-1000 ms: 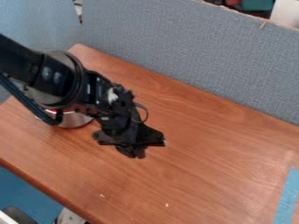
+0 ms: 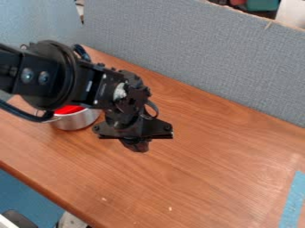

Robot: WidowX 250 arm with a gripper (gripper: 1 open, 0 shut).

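Note:
The black robot arm reaches in from the left over a wooden table, its gripper (image 2: 136, 142) pointing down near the middle of the view. The gripper looks shut, with nothing visible between its fingers. Behind the arm, at the left, a metal pot (image 2: 74, 121) with something red in it is partly hidden.
The wooden table (image 2: 220, 165) is clear to the right and front. Grey padded walls (image 2: 197, 62) line the back and left sides. A blue tape strip (image 2: 293, 200) runs along the right edge, and blue floor shows at the lower left.
The arm and gripper have risen over the last second, and more of the pot with the red content shows below the arm.

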